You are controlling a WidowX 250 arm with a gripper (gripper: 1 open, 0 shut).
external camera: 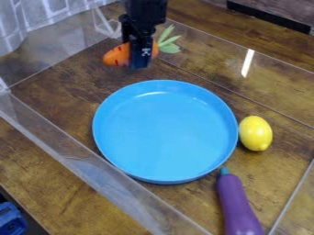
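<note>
At the top of the view my black gripper (140, 51) is shut on an orange carrot (117, 55) with pale green leaves (170, 42) pointing right. It is above the wooden board, behind the blue plate (164, 130). Whether the carrot touches the surface is hard to tell.
A yellow lemon (255, 133) lies right of the plate, and a purple eggplant (238, 204) lies at the lower right. Clear walls border the board, and a blue object (10, 220) sits at the lower left corner. The board's left part is bare.
</note>
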